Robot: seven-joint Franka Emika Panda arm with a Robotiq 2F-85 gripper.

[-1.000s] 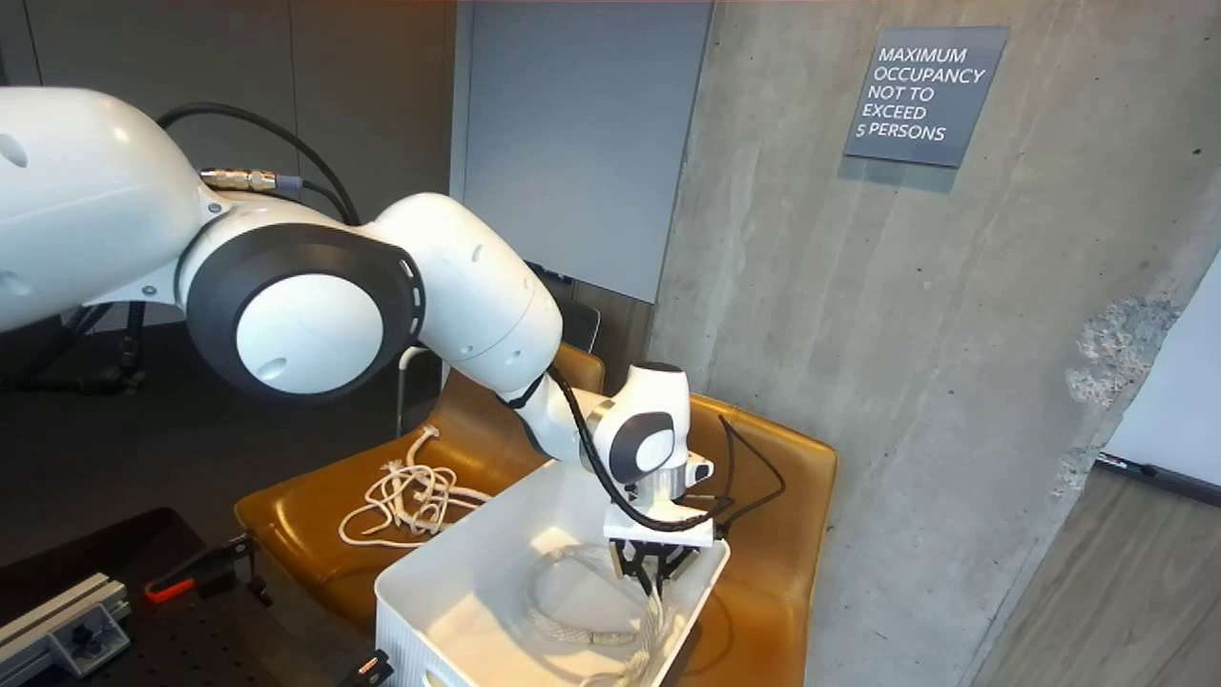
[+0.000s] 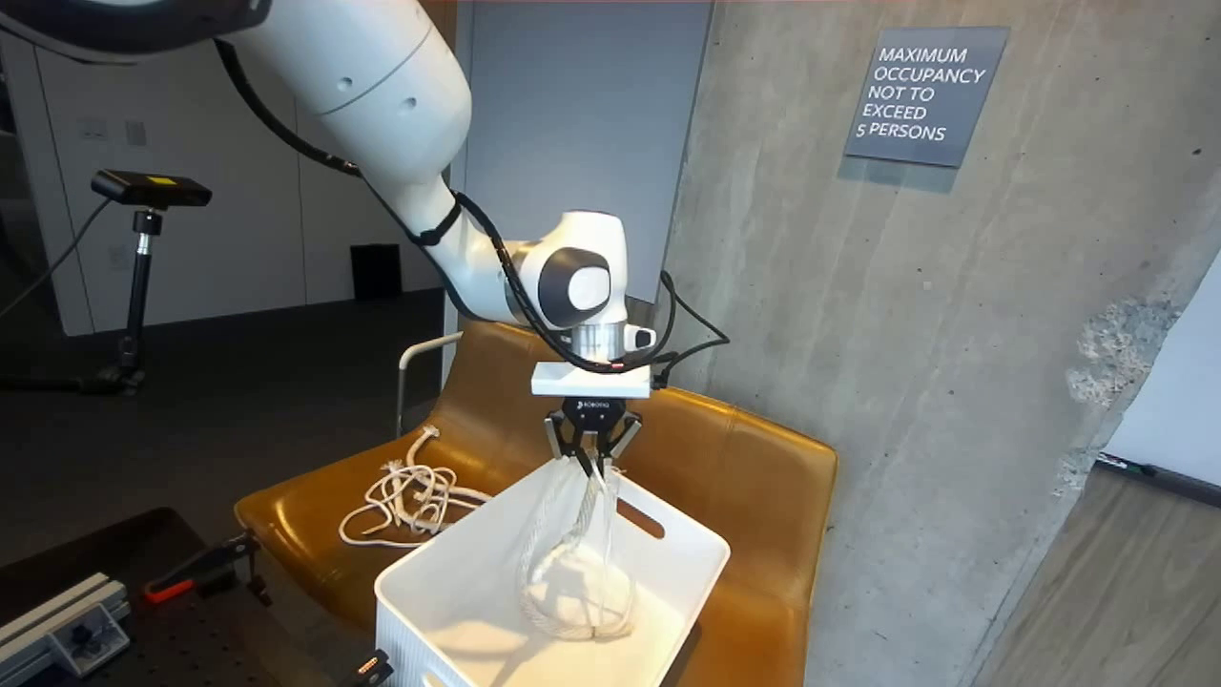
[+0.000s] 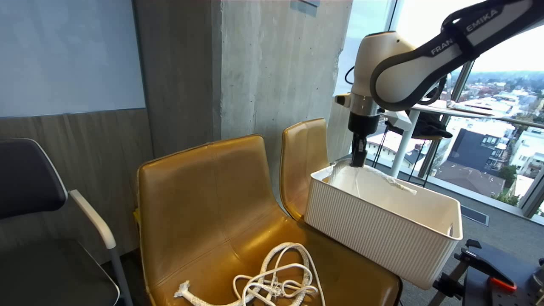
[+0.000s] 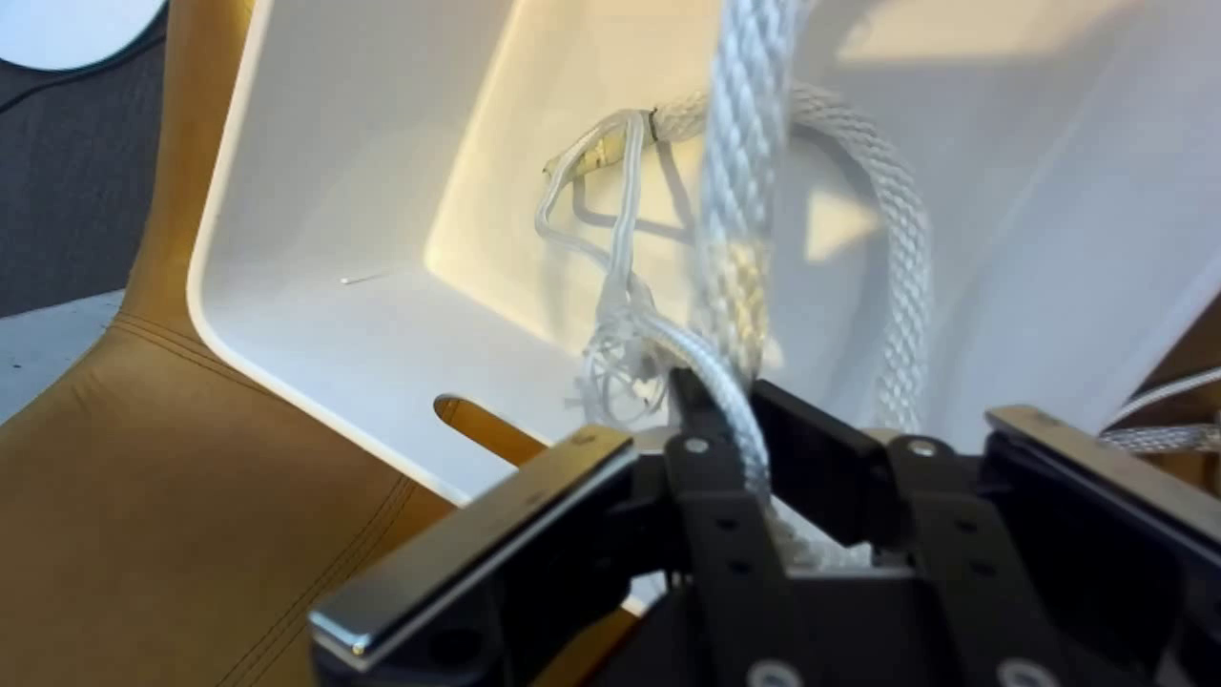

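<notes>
A white braided rope (image 4: 744,160) runs up from the bin floor to my gripper, which is shut on it. In exterior view 1 the gripper (image 2: 594,468) hangs at the back rim of the white bin (image 2: 401,613), and the held rope (image 2: 581,624) drops in loops to the bin floor. A thinner white cord (image 4: 624,218) dangles near the fingers in the wrist view. Exterior view 2 has the gripper (image 3: 358,162) just above the bin (image 3: 377,219); the bin wall hides most of the rope there.
The bin stands on tan chairs (image 3: 204,194). Another tangle of white rope (image 3: 275,280) lies on the seat beside it. A dark table with clamps (image 2: 217,567) is close to the bin's front left. A concrete wall (image 2: 973,343) rises behind the chairs.
The gripper has risen and moved left in exterior view 1, from low inside the bin to its back rim. The rope has been lifted with it, and its loops now hang.
</notes>
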